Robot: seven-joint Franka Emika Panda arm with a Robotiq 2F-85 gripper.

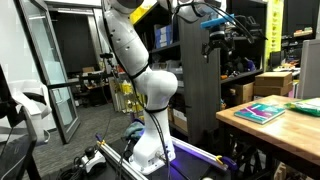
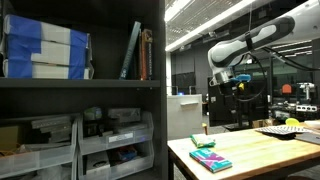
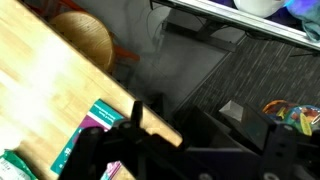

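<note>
My gripper is open and empty in the wrist view, its dark fingers apart over the gap beside the table's edge. Exterior view 1 has the gripper [image 1: 209, 51] high in the air, well above the tabletop. A flat, colourful book [image 1: 259, 113] with a teal-green edge lies on the wooden table [image 1: 285, 131]. Close by lies a green-and-white packet [image 1: 306, 105]. From exterior view 2, the book [image 2: 210, 159] is near the table's edge, with the packet [image 2: 201, 141] behind it. Part of the book is hidden behind the gripper in the wrist view.
A white perforated object [image 2: 279, 129] sits farther along the table. Dark shelving with clear bins [image 2: 110, 140] stands opposite. Below the table's edge, a round wooden stool [image 3: 83, 40] shows in the wrist view. Much of the tabletop is bare.
</note>
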